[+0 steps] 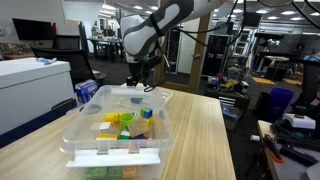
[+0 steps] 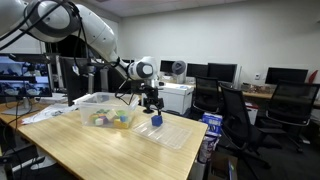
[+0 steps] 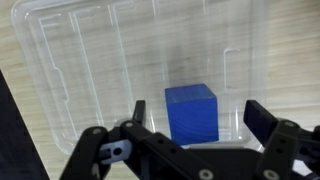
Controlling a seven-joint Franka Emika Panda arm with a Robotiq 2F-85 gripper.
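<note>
A blue block lies on the clear plastic lid in the wrist view, between the fingers of my gripper as seen from above. The fingers are open and stand apart on either side of it. In exterior view 2 the same blue block shows on the lid, with the gripper just above it. Exterior view 1 shows the gripper behind the clear bin; the block is hard to make out there.
The clear bin holds several coloured blocks, including a green cup-like piece. A blue-and-white box stands behind it. Bare wooden table lies to the bin's right in exterior view 1.
</note>
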